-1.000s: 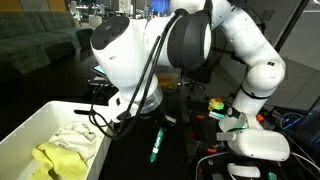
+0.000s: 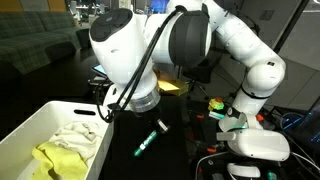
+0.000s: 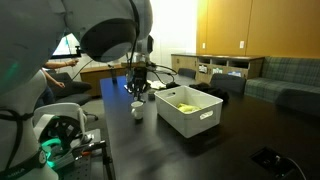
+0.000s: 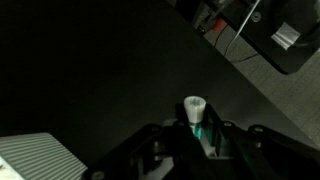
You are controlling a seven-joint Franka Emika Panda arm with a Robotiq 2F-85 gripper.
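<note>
A green marker (image 2: 146, 143) with a pale tip slants below my gripper (image 2: 160, 126) in exterior view 1, its upper end at the fingers. In the wrist view the white end of the marker (image 4: 195, 104) points out over the dark table, with green behind it. My gripper is shut on the marker, its dark fingers hard to make out. The marker appears to be above the tabletop, though its exact height cannot be told.
An open white box (image 3: 190, 115) with yellow cloth (image 2: 60, 160) and white cloth (image 2: 77, 138) stands beside the gripper. Exterior view 2 shows a white cup-like object (image 3: 137, 109) near the box. Much of the dark table (image 3: 220, 158) is bare.
The arm and gripper have shifted slightly and turned in exterior view 1. The marker has swung from nearly upright to a clear slant, its lower end shifting left.
</note>
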